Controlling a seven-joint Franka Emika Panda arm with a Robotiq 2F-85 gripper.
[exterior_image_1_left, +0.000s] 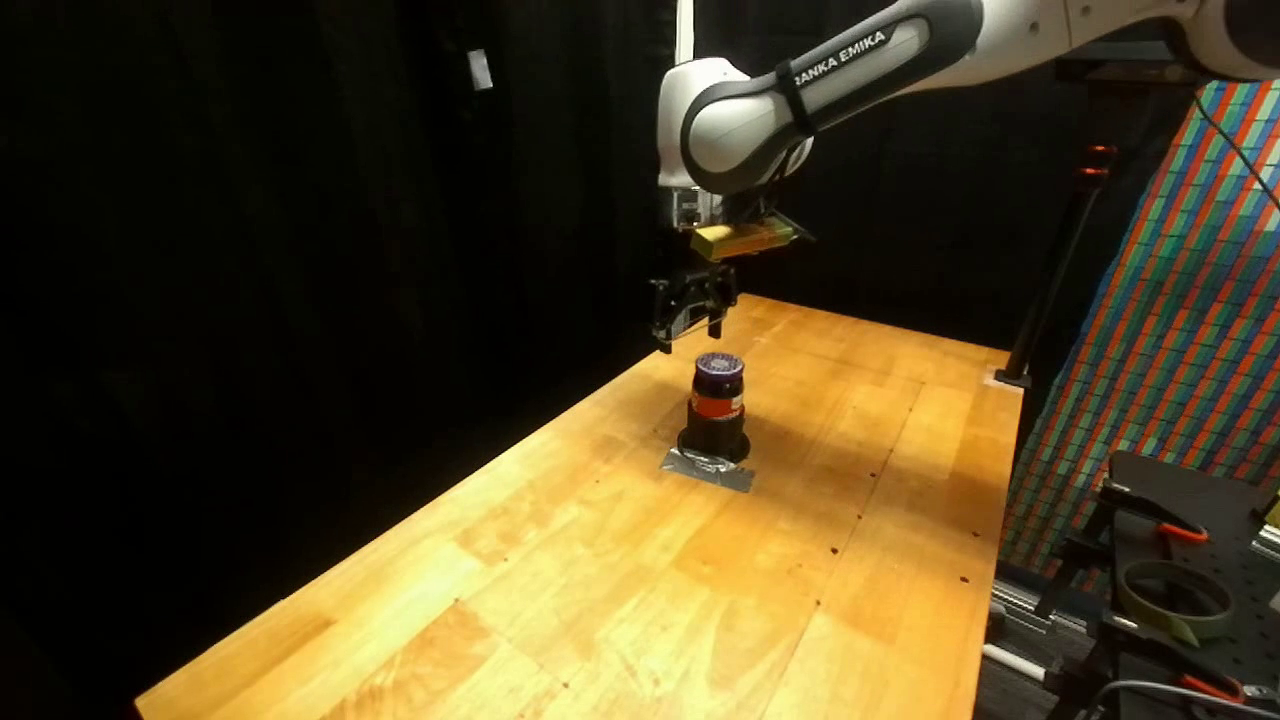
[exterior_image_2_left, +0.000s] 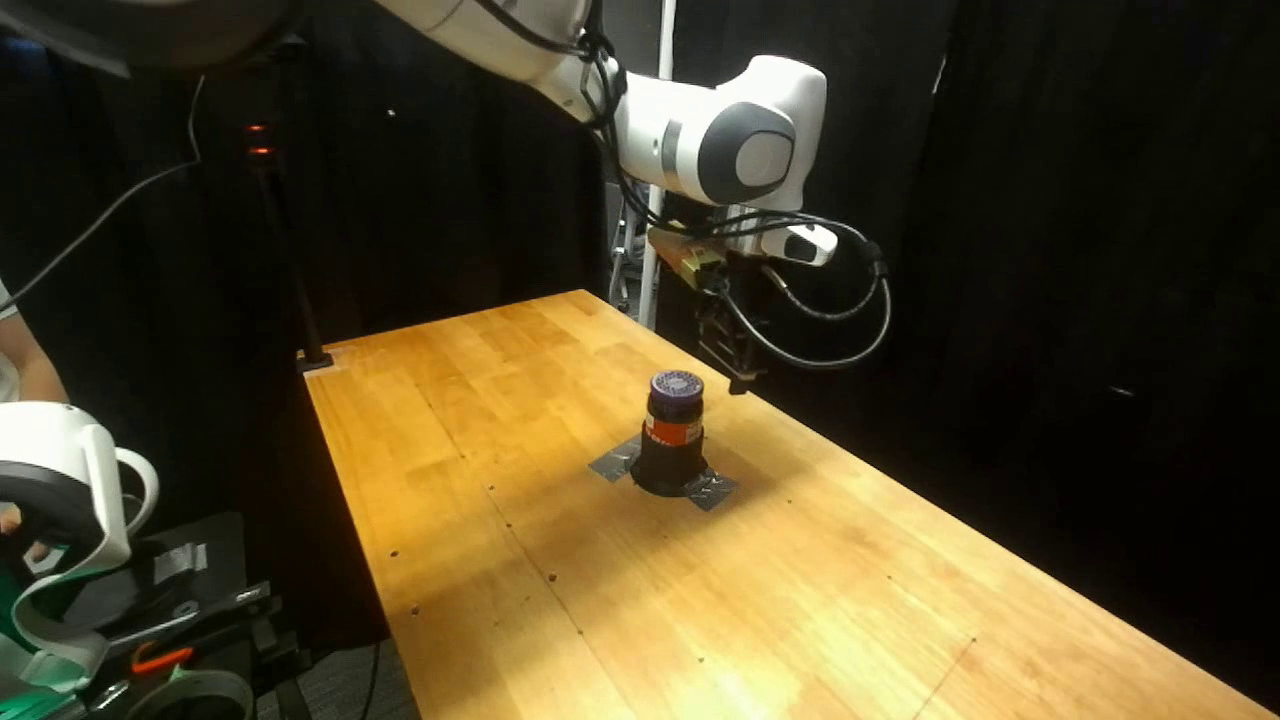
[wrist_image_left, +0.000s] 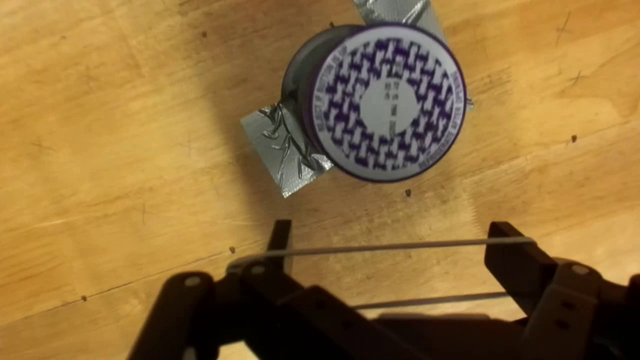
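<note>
A dark jar (exterior_image_1_left: 717, 406) with a red-orange label stands upright in a black holder (exterior_image_1_left: 715, 436) fixed to the table by silver tape. Its purple-and-white patterned lid (wrist_image_left: 388, 103) faces up and fills the upper middle of the wrist view. Above the table and apart from the jar hangs my gripper (exterior_image_1_left: 690, 340), fingers wide apart. In the wrist view, the fingers (wrist_image_left: 519, 267) have bare tabletop between them, and a thin band stretches from one to the other. The lid lies beyond the fingertips there, not between them. From the second exterior view, my gripper (exterior_image_2_left: 739, 382) shows just beyond the jar (exterior_image_2_left: 673, 422).
The wooden table (exterior_image_1_left: 600, 564) is otherwise clear around the holder. A dark post (exterior_image_1_left: 1050, 288) rises from its far right corner. Beside the table is a black stand (exterior_image_1_left: 1152, 504) carrying clamps and a tape roll (exterior_image_1_left: 1176, 596).
</note>
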